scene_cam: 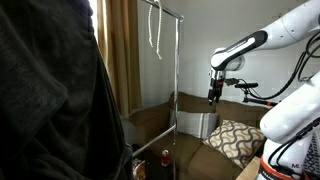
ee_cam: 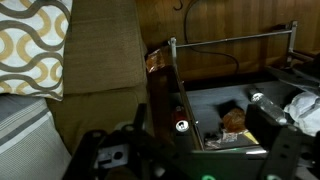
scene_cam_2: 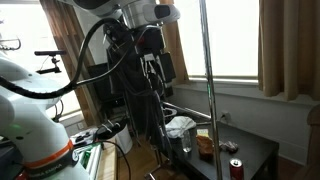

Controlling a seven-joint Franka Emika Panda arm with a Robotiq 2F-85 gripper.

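My gripper (scene_cam: 213,98) hangs high, pointing down, in front of the sofa. In the wrist view its dark fingers stand wide apart at the lower middle, and nothing shows between the gripper's (ee_cam: 199,117) tips except the scene far below. A red can with a pale top (ee_cam: 182,126) appears there, well below the gripper. The same red can (scene_cam_2: 236,169) stands on a dark surface in exterior view 2, and its lower part is cut off by the frame. Exterior view 1 shows the can (scene_cam: 165,158) low, left of the metal pole.
The upright metal pole (scene_cam: 176,90) carries a bar with a hanging rope loop (scene_cam: 155,28). Black cloth (scene_cam: 60,110) fills the left. A brown item (ee_cam: 233,120), clear bottle (ee_cam: 266,103) and white cloth (scene_cam_2: 180,126) lie on the dark table. Patterned pillow (scene_cam: 233,139) rests on the sofa.
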